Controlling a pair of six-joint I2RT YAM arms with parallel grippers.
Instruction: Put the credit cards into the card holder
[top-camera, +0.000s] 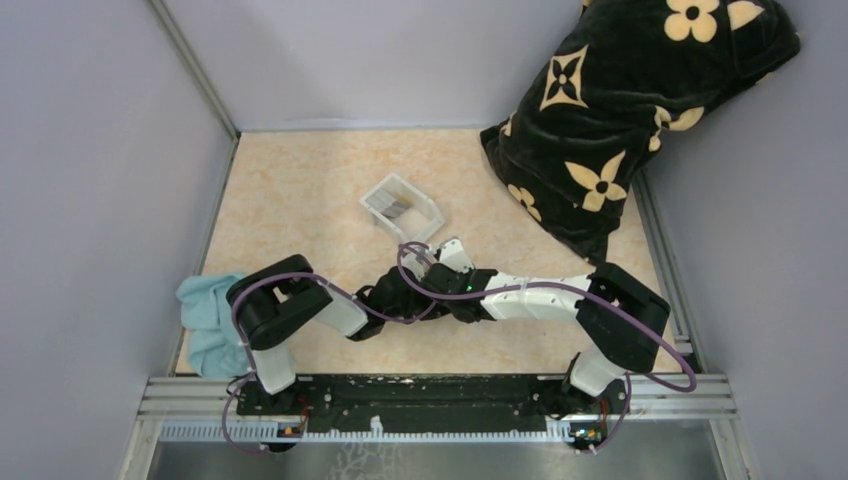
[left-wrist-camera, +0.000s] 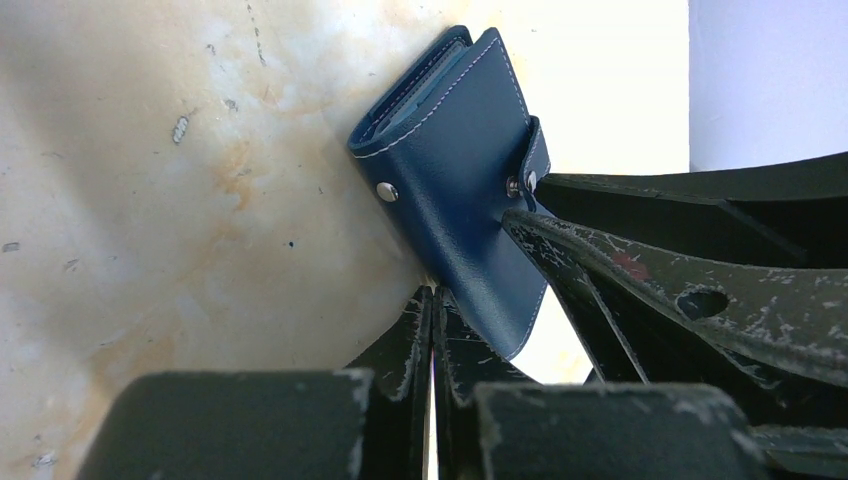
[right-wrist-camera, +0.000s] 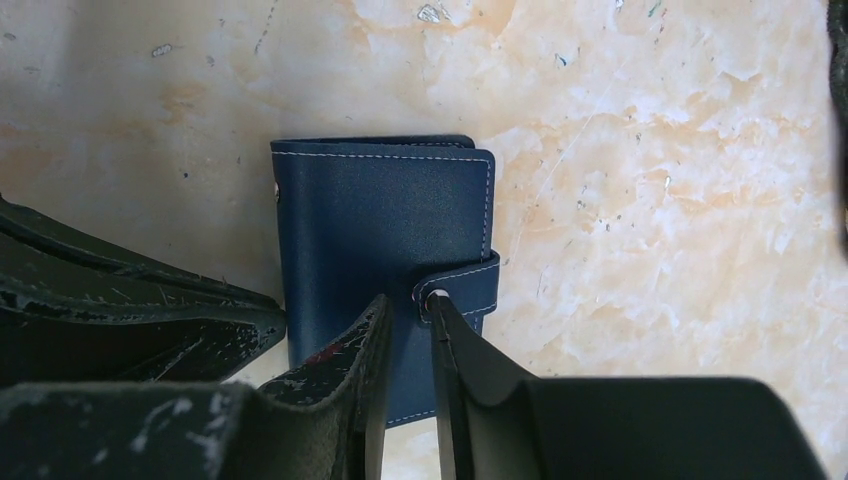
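Observation:
The dark blue card holder (left-wrist-camera: 455, 190) lies folded on the table, its short strap (right-wrist-camera: 470, 287) lying over the front with a metal snap. My left gripper is shut, its tips against the holder's long folded edge; nothing shows between them. In the right wrist view that same left gripper touches the holder's left side. My right gripper is open by a narrow gap over the holder, one fingertip at the strap's snap. From above, the arms hide the holder. Cards (top-camera: 390, 204) lie in the white tray (top-camera: 437, 215).
A black patterned cushion (top-camera: 600, 130) fills the back right corner. A light blue cloth (top-camera: 210, 325) lies at the left edge. Bare table (top-camera: 290, 190) extends left of and behind the tray. Both grippers are close together in front of it.

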